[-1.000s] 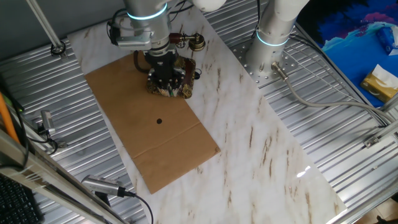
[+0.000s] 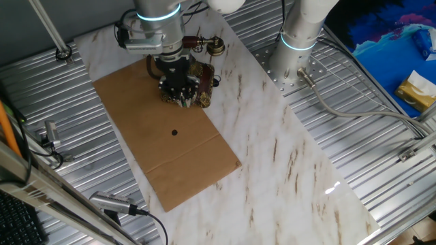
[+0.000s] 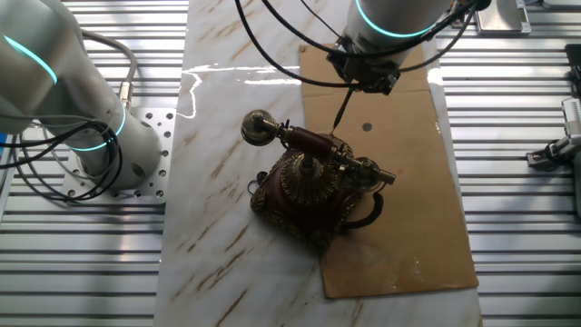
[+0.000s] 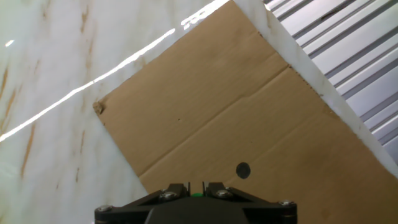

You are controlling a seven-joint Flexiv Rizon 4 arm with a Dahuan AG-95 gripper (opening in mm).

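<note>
In exterior view 1 my gripper [image 2: 181, 102] hangs in front of an old-style telephone [image 2: 206, 79], covering part of it. Exterior view 2 shows the dark red and brass telephone [image 3: 310, 189] standing upright, its handset [image 3: 310, 143] across the cradle. There the gripper is seen apart from the telephone, with a thin dark piece slanting down from it. The wrist view has the fingers close together at the bottom edge, a small green spot between them; whether they grip anything is unclear. A round black spot [image 4: 243, 170] marks the cardboard [image 4: 205, 106] just ahead of them.
The cardboard [image 2: 157, 146] lies flat on a marble-patterned table [image 2: 272, 170], partly under the telephone. The base of my arm [image 2: 300, 44] stands beside the table. Cables [image 3: 281, 68] loop near my wrist. Much of the tabletop is bare.
My arm and gripper have shifted very slightly to the left in exterior view 1. The telephone and cardboard look unmoved.
</note>
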